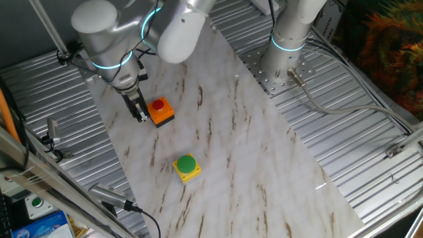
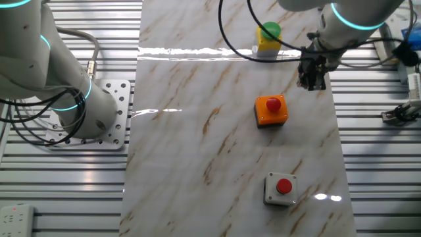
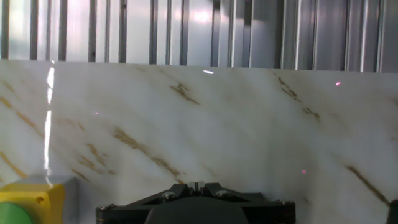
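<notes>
An orange box with a red button [image 1: 158,106] sits on the marble-patterned board. My gripper [image 1: 143,118] hangs above the board just left of that box in exterior view 1; in exterior view 2 it appears up and to the right of the orange box [image 2: 272,112]. Its black fingers meet in the wrist view, shut with nothing seen between them. A yellow box with a green button [image 1: 186,166] stands farther down the board, and its corner [image 3: 55,198] shows at lower left in the wrist view. A light grey box with a red button [image 2: 281,189] is hidden behind the arm in exterior view 1.
Bare marble board [image 1: 244,165] stretches between the boxes and the arm's base [image 1: 284,59]. Slatted metal table [image 3: 186,31] lies beyond the board's edge. A second device with a cable [image 1: 111,196] lies near the left edge. Black cables loop across exterior view 2.
</notes>
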